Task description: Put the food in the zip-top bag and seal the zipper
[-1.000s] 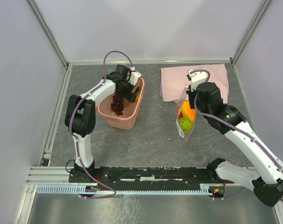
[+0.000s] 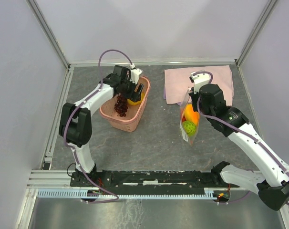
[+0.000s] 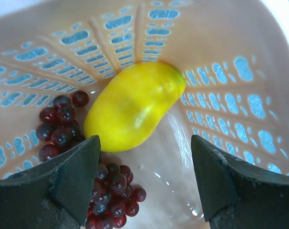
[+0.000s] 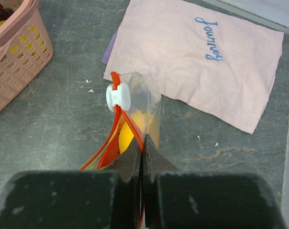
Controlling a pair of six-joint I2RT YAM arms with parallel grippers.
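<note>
My left gripper is open over the pink basket [image 2: 119, 121], nothing between its fingers. In the left wrist view, a yellow oval fruit [image 3: 132, 102] and grapes [image 3: 61, 124] lie in the basket below it. My right gripper is shut on the upper edge of the zip top bag [image 4: 151, 95], which has orange zipper strips and a white slider [image 4: 118, 97]. The bag stands upright, holding yellow-orange and green food [image 2: 189, 127]. The basket's contents are partly hidden by the left arm in the top view.
A pink cloth [image 2: 199, 81] with a purple piece under it lies at the back right. The grey table is clear between basket and bag. White walls edge the workspace.
My left gripper has shifted slightly to the left over the basket, showing more of the yellow fruit. The right arm and the bag have stayed in place.
</note>
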